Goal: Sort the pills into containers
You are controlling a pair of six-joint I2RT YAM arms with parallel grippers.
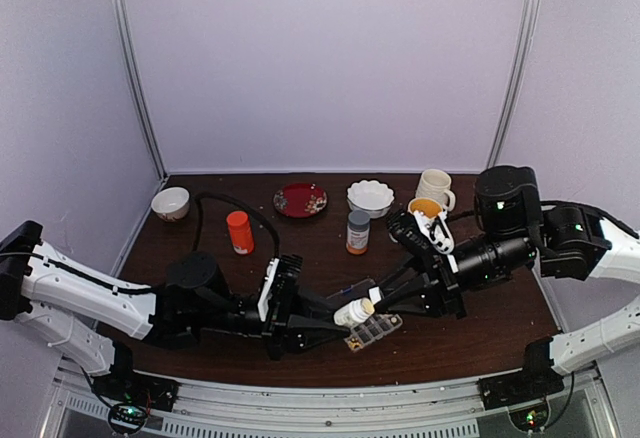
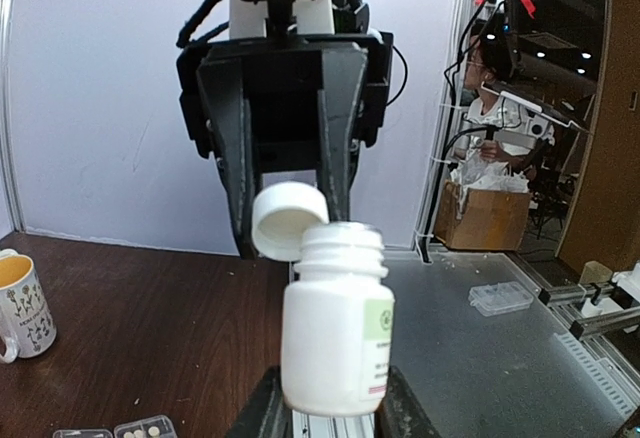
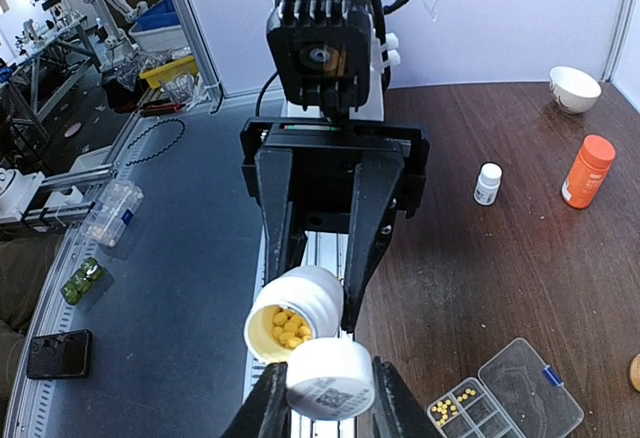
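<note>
My left gripper (image 1: 336, 325) is shut on a white pill bottle (image 2: 336, 333), tilted with its uncapped mouth toward the right arm. Yellow pills (image 3: 290, 328) show inside that mouth in the right wrist view. A white cap (image 3: 330, 378) is between the fingers of my right gripper (image 1: 379, 303), which is shut on it. In the left wrist view the cap (image 2: 288, 220) is close beside the bottle's threaded neck; whether they touch I cannot tell. Beneath both hands lies the clear pill organizer (image 1: 376, 329), lid open, with yellow pills in a compartment (image 3: 455, 405).
Behind the arms stand an orange bottle (image 1: 240, 232), a grey-capped bottle (image 1: 358, 232), a red plate (image 1: 300, 200), a white scalloped bowl (image 1: 371, 197) and two mugs. A small white bottle (image 3: 487, 184) stands behind the left arm. Bare table lies at the front.
</note>
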